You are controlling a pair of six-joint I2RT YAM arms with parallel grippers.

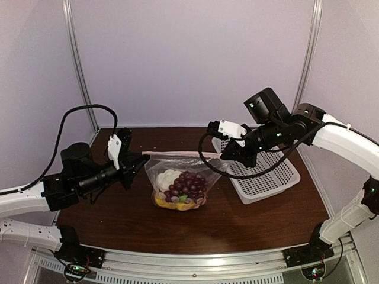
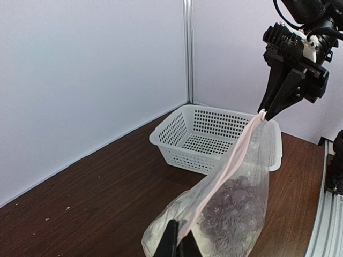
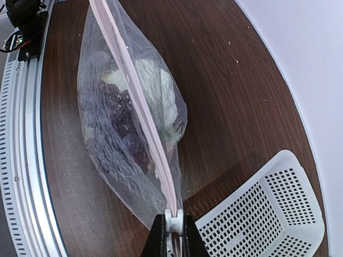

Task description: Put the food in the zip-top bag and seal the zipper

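The clear zip top bag [image 1: 155,173] hangs between my two grippers, its pink zipper strip [image 1: 177,154] stretched nearly level. Dark red grapes [image 1: 188,184], a pale white item [image 1: 168,178] and something yellow [image 1: 175,205] lie inside it. At the bag's left top corner, my left gripper is shut on the strip's thin end. My right gripper is shut on the white slider [image 3: 174,220], at the right end of the strip. From the right wrist view, the strip looks pressed into one straight line along its length.
Behind and right of the bag, a white perforated basket [image 1: 266,180] stands on the dark wooden table [image 1: 130,228]; its visible inside is empty. Free table lies in front of the bag. Pale walls [image 1: 189,65] close off the back and sides.
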